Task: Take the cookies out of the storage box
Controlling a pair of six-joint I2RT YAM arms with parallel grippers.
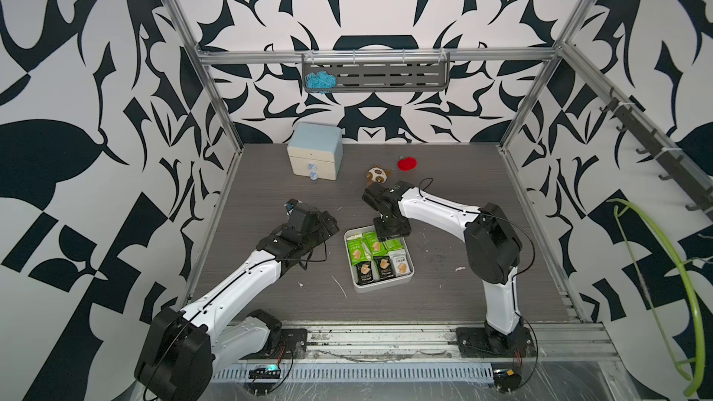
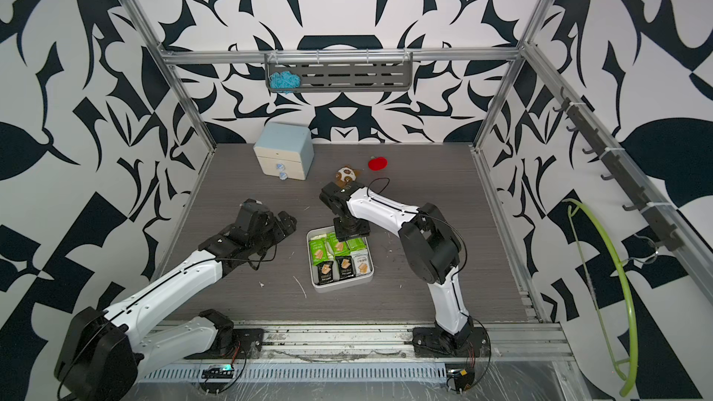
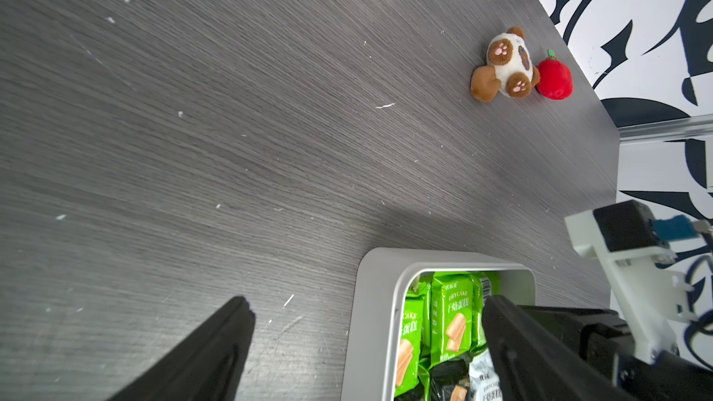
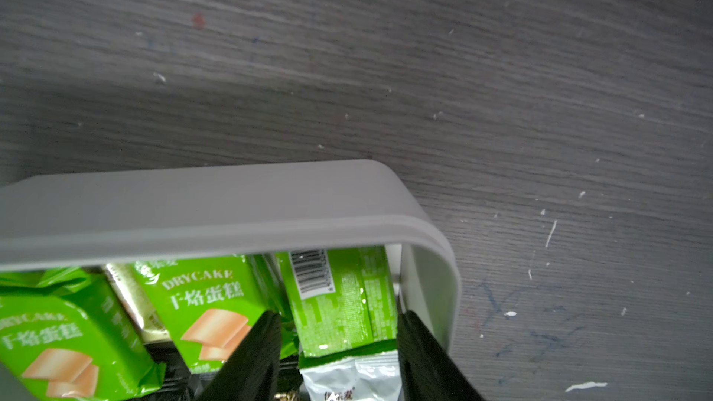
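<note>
The white storage box (image 1: 384, 286) stands on the table, filled with green, black and white cookie packets. Over its far right part is my right gripper, partly open; its fingers (image 4: 256, 349) stand either side of a green packet with a barcode (image 4: 338, 304), but whether they touch it cannot be told. A white packet (image 4: 352, 378) lies just below that one. Two other green packets (image 4: 197, 304) show to the left in the right wrist view. My left gripper is open and empty, held left of the box in the top views.
A cream chest with a blue lid (image 1: 315, 150) stands at the back left. A brown and white plush toy (image 3: 508, 64) and a red plush fruit (image 3: 554, 78) lie at the back. Bare table (image 1: 260, 178) spreads left of the box.
</note>
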